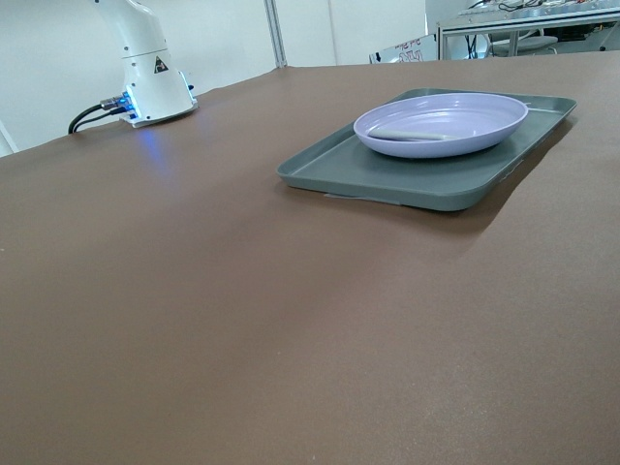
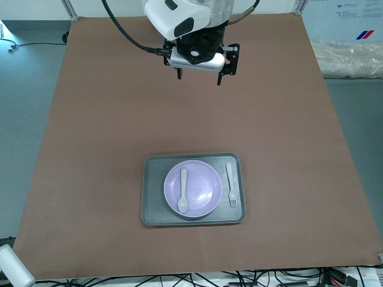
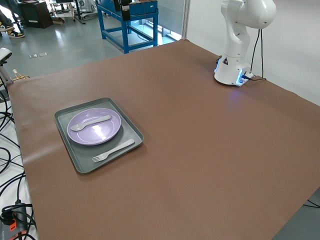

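Observation:
My gripper (image 2: pixel 198 78) hangs over the far end of the table in the left view, well away from the tray; its two dark fingers stand apart, with nothing seen between them. A grey tray (image 2: pixel 155 209) (image 3: pixel 80 162) lies near the table's near edge. On it is a lilac plate (image 2: pixel 204 191) (image 1: pixel 460 121) with a white spoon (image 2: pixel 183 200) lying across it. A white fork (image 2: pixel 233 194) (image 3: pixel 111 153) lies on the tray beside the plate, to its right in the left view.
The brown table (image 2: pixel 108 119) is otherwise clear. Cables (image 3: pixel 10 180) run along one edge. A blue cart (image 3: pixel 125 30) stands beyond the table, and plastic wrap (image 2: pixel 353 60) lies beyond its far right.

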